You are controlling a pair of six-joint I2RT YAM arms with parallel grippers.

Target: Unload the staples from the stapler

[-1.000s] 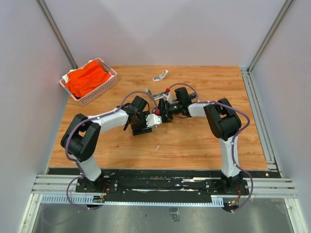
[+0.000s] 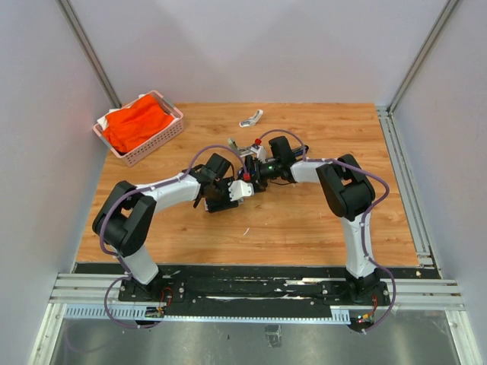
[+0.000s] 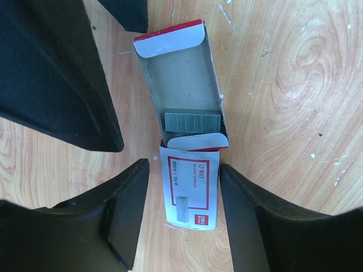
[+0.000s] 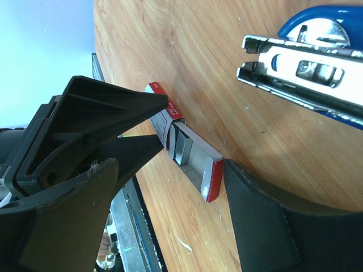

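A small staple box lies opened on the wood table, its tray (image 3: 178, 85) holding a strip of staples (image 3: 191, 120) at one end beside the printed white sleeve (image 3: 188, 187). My left gripper is part open around the sleeve; whether its fingers grip it is unclear. In the right wrist view my right gripper stands open around the tray, and the left gripper's dark fingers reach in from the left toward the box. The blue stapler (image 4: 351, 22) lies beside them, its metal channel exposed.
In the top view a pink basket (image 2: 157, 142) with orange cloth stands at back left, and a small pale item (image 2: 251, 119) lies at the back middle. The front of the table (image 2: 304, 236) is mostly clear.
The left arm has shifted very slightly over the last second. The right arm shows little visible movement.
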